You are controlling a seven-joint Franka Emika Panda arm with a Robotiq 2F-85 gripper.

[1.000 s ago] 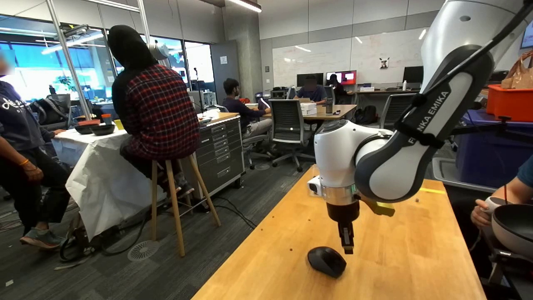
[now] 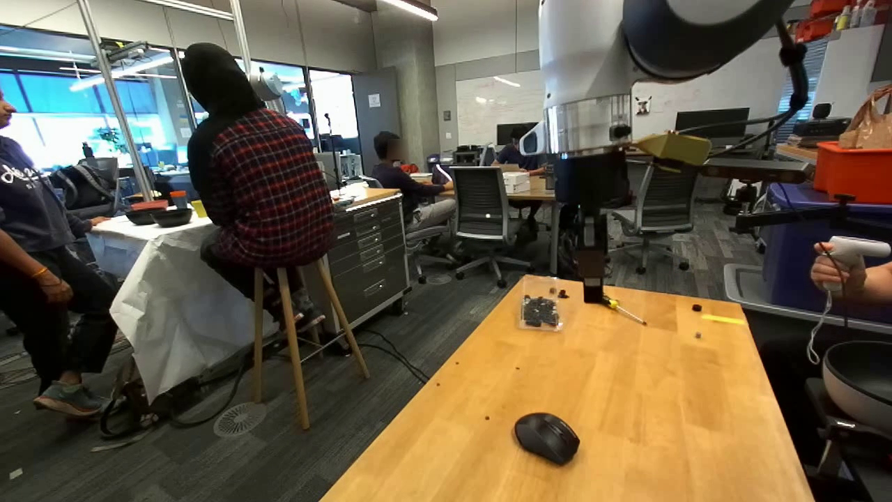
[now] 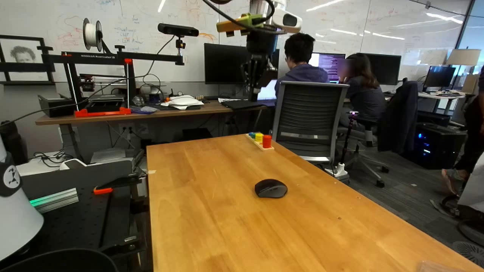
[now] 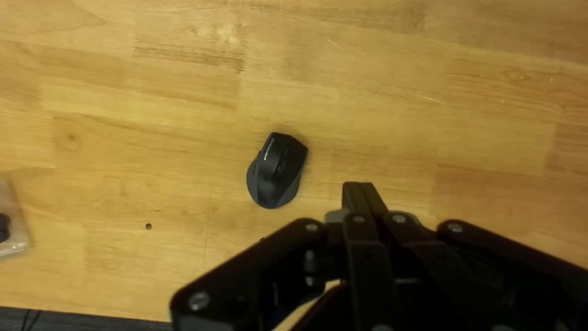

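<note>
A black computer mouse (image 2: 547, 438) lies on the wooden table (image 2: 635, 393), apart from my gripper. In exterior view 2 the mouse (image 3: 270, 188) rests on bare wood, and the wrist view shows the mouse (image 4: 276, 171) from above, left of the fingertips. My gripper points down with its fingertips side by side and nothing visible between them; whether a slight gap remains is unclear. Exterior view 2 has the gripper (image 3: 254, 95) high above the table.
A clear packet of small dark parts (image 2: 540, 311) and a yellow screwdriver (image 2: 625, 310) lie at the table's far end in exterior view 1. Colored stacking pegs (image 3: 262, 142) stand at an edge in exterior view 2. Wood around the mouse is mostly clear.
My arm has risen well above the table, lifting the gripper away from beside the mouse. The mouse lies in the same place. Objects at the far end are now uncovered.
</note>
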